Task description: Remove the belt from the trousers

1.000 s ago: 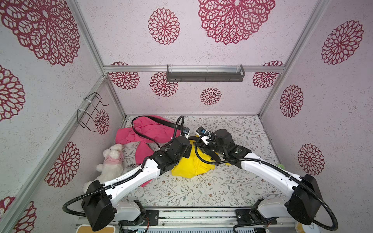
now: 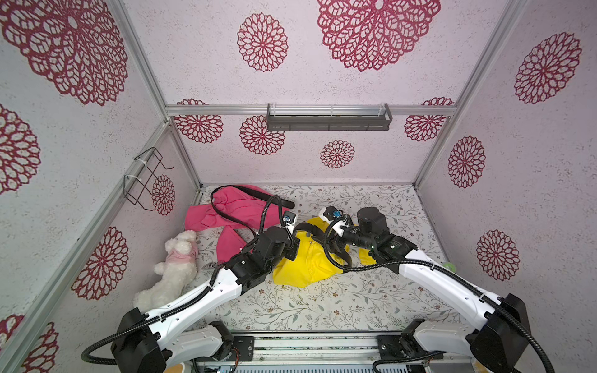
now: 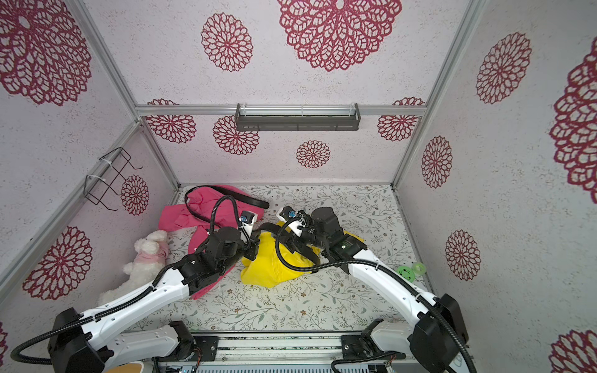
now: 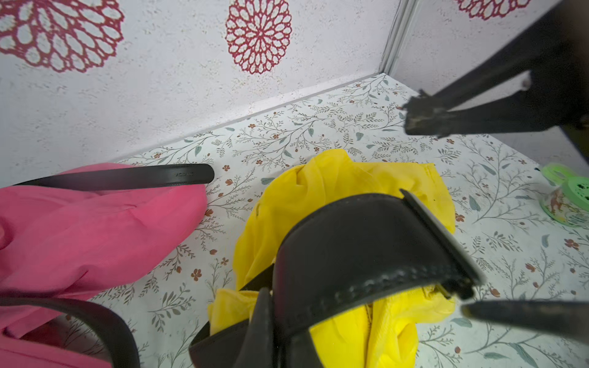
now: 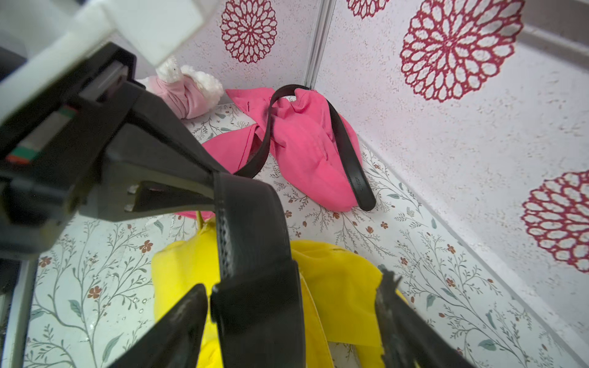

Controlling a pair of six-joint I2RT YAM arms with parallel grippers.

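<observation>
Yellow trousers [image 2: 298, 267] lie bunched at the middle of the table. A black belt [image 4: 362, 251] arches over them, its metal buckle [image 4: 444, 239] hanging at the right end in the left wrist view. My left gripper is shut on the belt, which loops over its fingertips, seen also in the right wrist view. My right gripper is part open, its blurred fingers either side of the hanging belt end, not visibly closed on it.
Pink clothing [image 2: 236, 205] with another black belt lies at back left. A white plush dog [image 2: 168, 279] sits far left. Green objects [image 3: 405, 272] are at the right. The back right table is clear.
My left gripper has moved left with the belt, and more belt shows above the yellow trousers. The right gripper has shifted slightly right.
</observation>
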